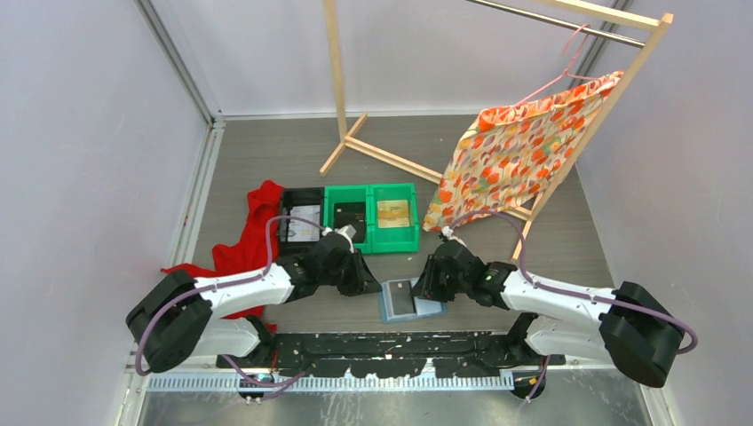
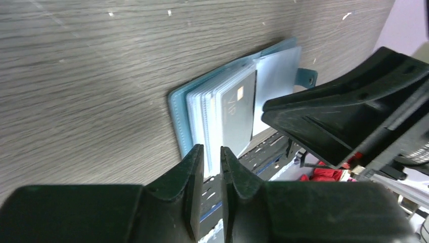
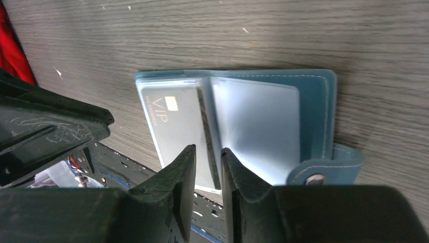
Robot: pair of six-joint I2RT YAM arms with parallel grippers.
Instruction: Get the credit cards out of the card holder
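Observation:
A blue card holder (image 1: 384, 304) lies spread open on the table between my two arms. On its left side sits a dark card marked VIP with a small gold chip, seen also in the left wrist view on a stack of clear sleeves (image 2: 201, 111). A pale, empty-looking sleeve (image 3: 260, 126) covers its right side. My left gripper is slightly open at the holder's left edge, nothing between its fingers. My right gripper hangs over the holder near the middle, its fingers a little apart and no card visible between them.
Behind the holder stand green trays (image 1: 408, 240), one with a yellow card (image 1: 392, 213), beside a black tray (image 1: 304, 191). Red cloth (image 1: 233, 257) lies at left. A wooden rack (image 1: 391, 160) with patterned fabric (image 1: 506, 151) rises at the back right.

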